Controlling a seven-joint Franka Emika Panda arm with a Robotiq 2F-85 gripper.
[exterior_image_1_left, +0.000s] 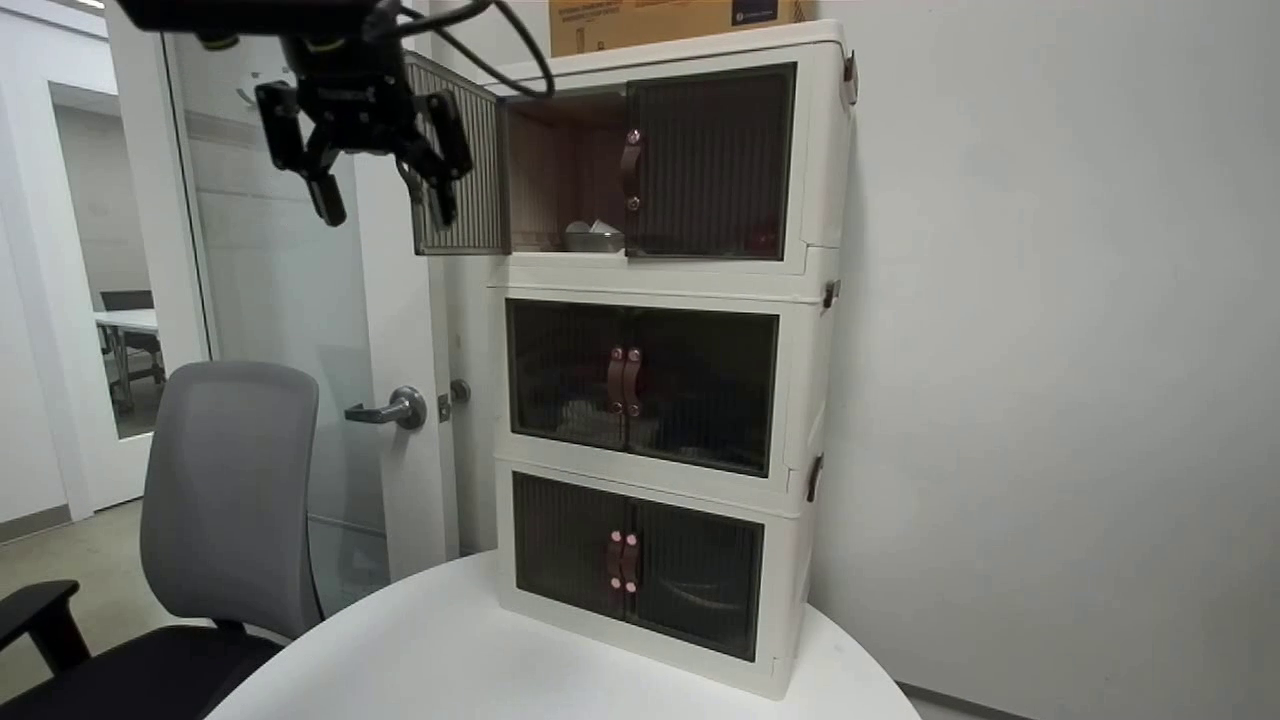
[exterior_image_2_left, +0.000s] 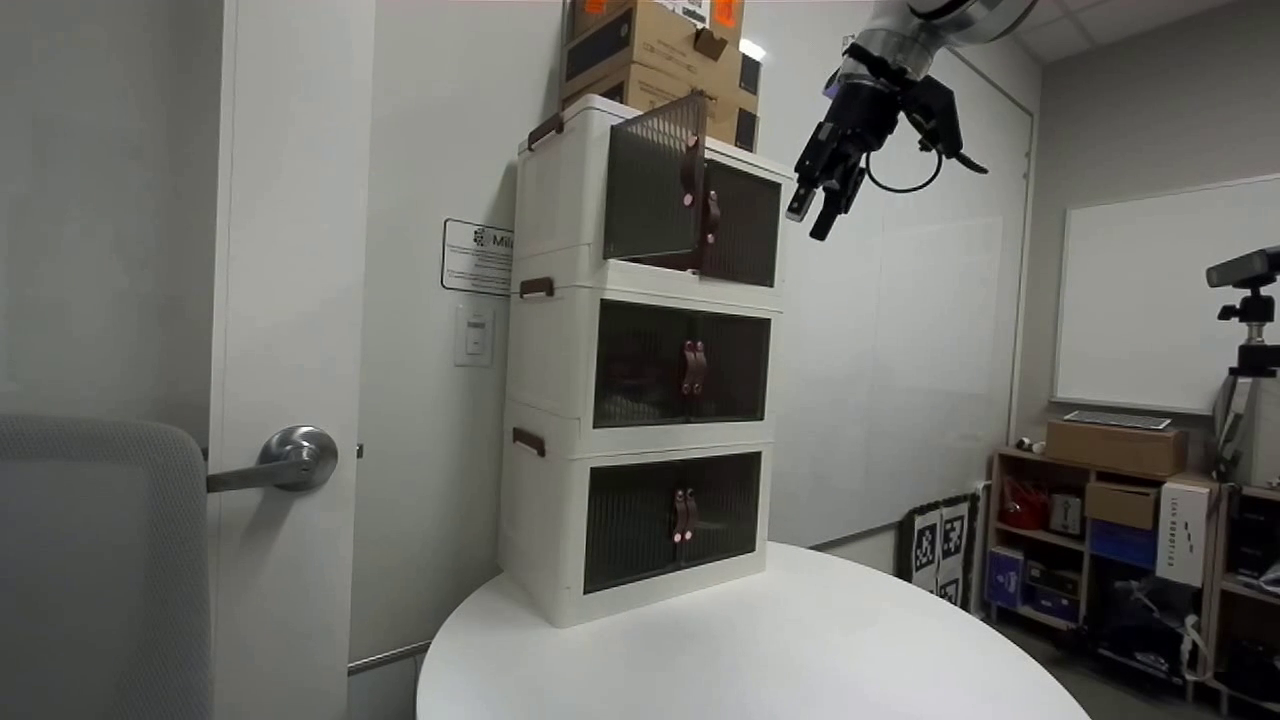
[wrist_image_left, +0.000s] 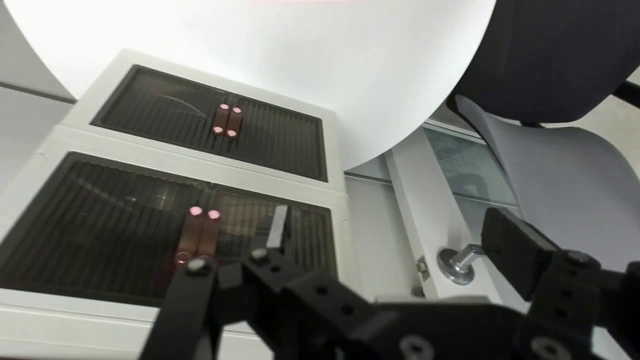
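Three white cabinet boxes (exterior_image_1_left: 654, 277) stand stacked on the round table, each with dark ribbed doors and brown strap handles. On the top box the left door (exterior_image_2_left: 654, 180) is swung outward, while its right door (exterior_image_1_left: 708, 168) is closed. A small grey dish (exterior_image_1_left: 593, 240) with white items shows inside the open half. Both the middle doors (exterior_image_2_left: 684, 364) and the bottom doors (exterior_image_2_left: 672, 516) are closed. My gripper (exterior_image_1_left: 386, 214) hangs in the air before the top box, its fingers apart and nothing between them. In the wrist view its left fingertip overlaps the middle box.
Cardboard boxes (exterior_image_2_left: 672, 66) sit on top of the stack. The white round table (exterior_image_2_left: 744, 648) has clear room in front of the cabinets. A grey chair (exterior_image_1_left: 228, 480) and a glass door with a lever handle (exterior_image_1_left: 390, 409) are at the left.
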